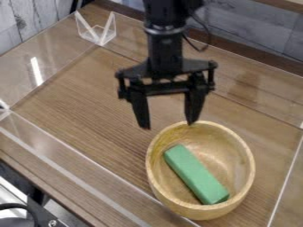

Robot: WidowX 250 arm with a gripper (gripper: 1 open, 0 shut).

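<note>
My black gripper (171,108) hangs in the upper middle, pointing down, its fingers spread open just behind and above a round tan bowl (236,153). A green rectangular block (194,175) lies slanted inside the bowl at the lower right of the view. I see nothing held between the fingers.
The wooden table (71,124) is bare to the left and at the far right behind the bowl. A clear V-shaped object (97,28) stands at the back left. The table's edges show at left and bottom left.
</note>
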